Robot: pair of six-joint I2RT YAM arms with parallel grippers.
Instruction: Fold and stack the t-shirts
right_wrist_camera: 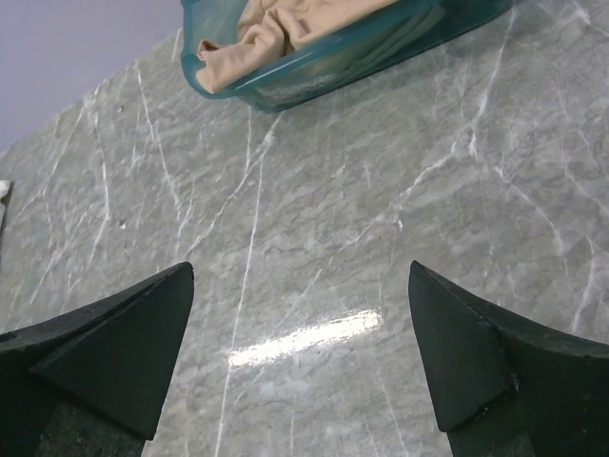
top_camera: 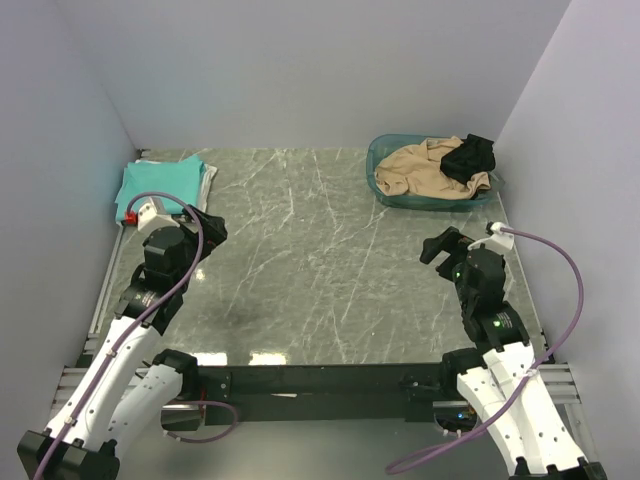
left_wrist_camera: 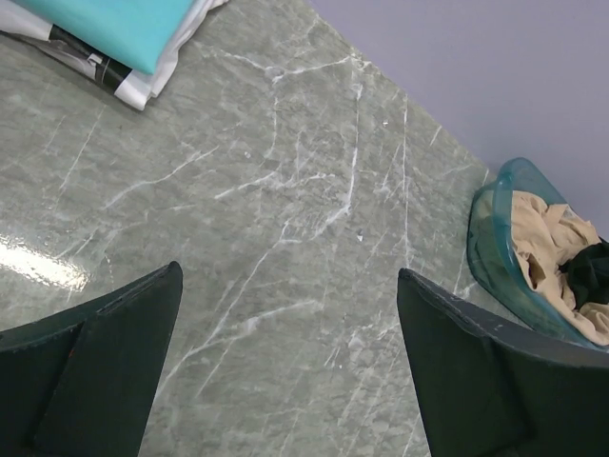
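At the back left of the table lies a folded stack, a turquoise shirt (top_camera: 165, 181) on top of white cloth (left_wrist_camera: 179, 55). A crumpled beige shirt (top_camera: 420, 170) and a black one (top_camera: 470, 158) lie in the teal basket (top_camera: 430, 203) at the back right. My left gripper (top_camera: 222, 232) hangs over the left side of the table, just in front of the stack, open and empty. On the right side, in front of the basket, my right gripper (top_camera: 430, 256) is also open, with only bare tabletop showing between its fingers.
The grey marbled table (top_camera: 300, 260) is clear across its middle. Walls close in at the back and both sides; the basket stands close to the right one. Purple cables (top_camera: 575, 300) loop along both arms.
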